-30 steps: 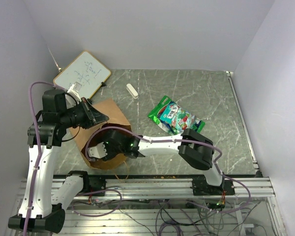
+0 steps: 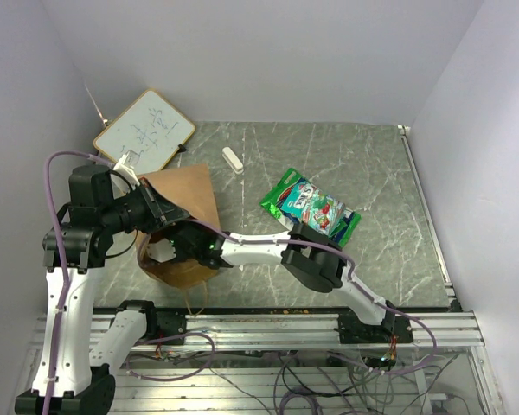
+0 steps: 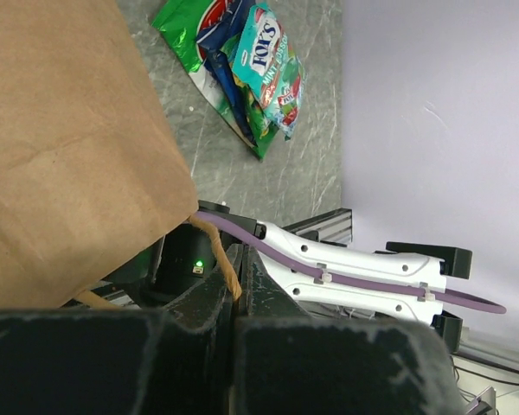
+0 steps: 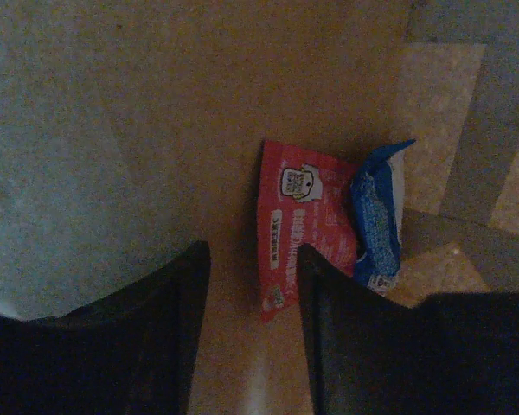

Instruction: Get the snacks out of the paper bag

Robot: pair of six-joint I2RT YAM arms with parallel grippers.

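The brown paper bag (image 2: 190, 192) lies on its side at the left, its mouth toward the right arm. My left gripper (image 2: 187, 214) is shut at the bag's rim; in the left wrist view the twisted paper handle (image 3: 221, 253) runs to its fingers. My right gripper reaches inside the bag, partly open with nothing held between its fingers. Ahead of it, on the bag's bottom, lie a red snack packet (image 4: 298, 229) and a blue packet (image 4: 379, 216). Outside on the table rests a pile of snacks, with a green bag (image 2: 285, 188) and a teal Fox's bag (image 2: 314, 207).
A whiteboard (image 2: 145, 131) leans at the back left, with a white eraser (image 2: 233, 160) on the table beside it. The table's right and back right are bare. The right forearm (image 2: 259, 251) stretches low across the front.
The right arm has moved left, deeper into the bag. The bag's mouth has shifted left and its opening looks narrower in the top view. The left gripper has hardly moved.
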